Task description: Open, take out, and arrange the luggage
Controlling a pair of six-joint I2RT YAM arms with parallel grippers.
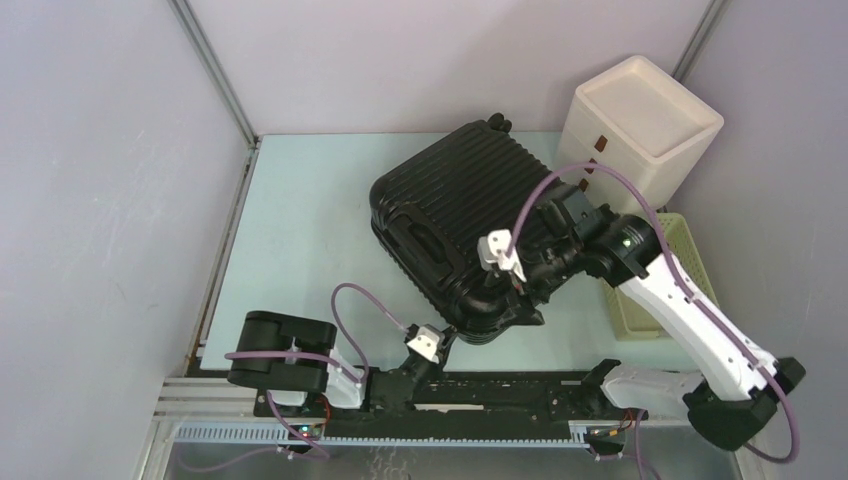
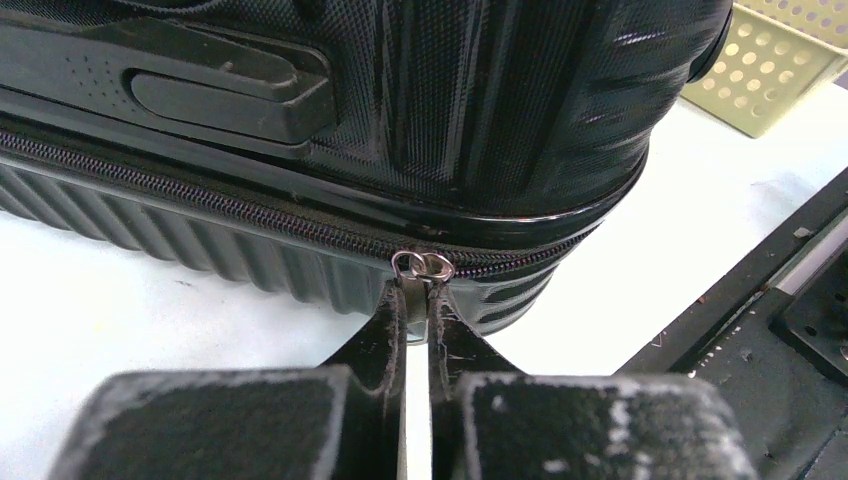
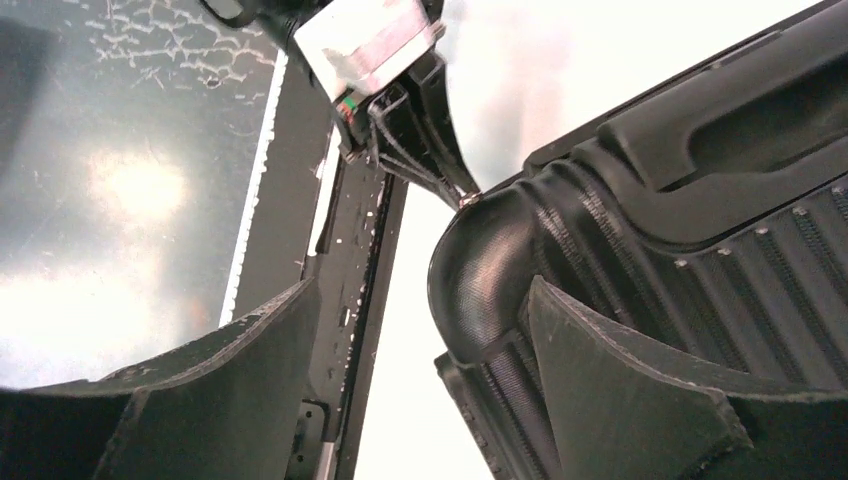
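A black ribbed suitcase (image 1: 460,190) lies flat and angled on the pale table, closed. Its zipper (image 2: 220,205) runs along the near side, below a recessed side handle (image 2: 215,105). At the near corner my left gripper is shut on the metal zipper pull (image 2: 415,300), whose rings show at the fingertips. Over the suitcase's right near corner, my right gripper stands open, its two fingers spread wide. The suitcase corner (image 3: 485,270) shows beyond and between them, and whether either finger touches it I cannot tell.
At the back right stands a white drawer unit (image 1: 640,110), with a yellow-green perforated basket (image 1: 632,318) in front of it. The table (image 1: 290,230) is clear to the left of the suitcase. A dark rail (image 1: 500,390) borders its front edge.
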